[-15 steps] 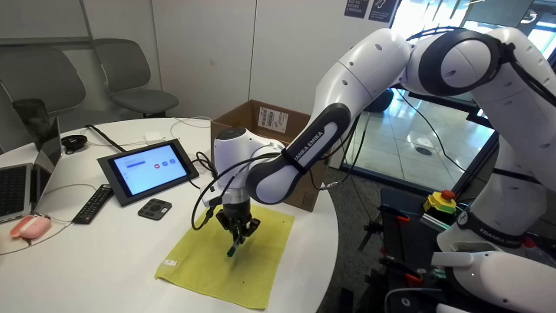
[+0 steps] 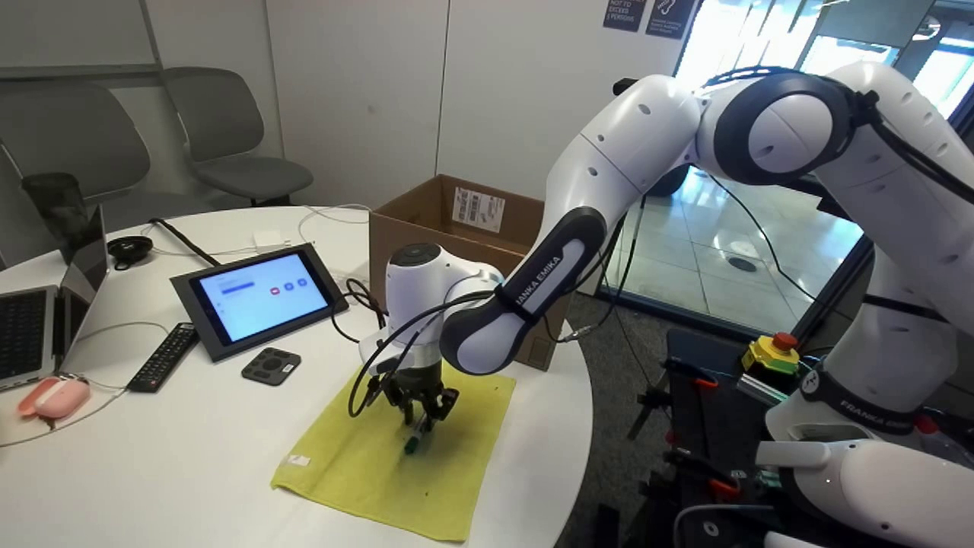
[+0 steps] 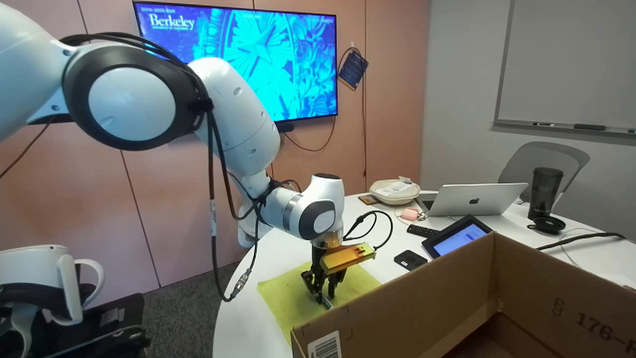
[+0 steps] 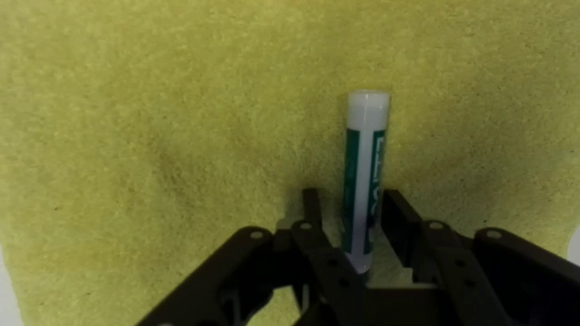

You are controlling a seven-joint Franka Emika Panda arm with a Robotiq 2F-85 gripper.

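Note:
A white marker with a green label (image 4: 360, 179) lies on the yellow cloth (image 4: 163, 108), lengthwise between the fingers of my gripper. The left finger (image 4: 312, 209) stands clear of the marker, with cloth showing in the gap. The right fingertip (image 4: 395, 209) is very near the barrel; touching or not, I cannot tell. My gripper is thus partly open and low over the cloth. In exterior view 1 the marker's green end (image 2: 412, 444) points toward the front. Exterior view 2 shows only a short piece of the marker (image 3: 326, 302) beneath the fingers.
An open cardboard box (image 2: 456, 219) stands behind the arm at the table's edge. To the left are a tablet (image 2: 265, 297), a small black device (image 2: 271, 365), a remote (image 2: 164, 356) and a laptop (image 2: 55, 310). Bare table lies at the front left.
The arm has come down, bringing the marker from above the cloth onto it. Before, the marker hung from the fingers; now they stand apart around it.

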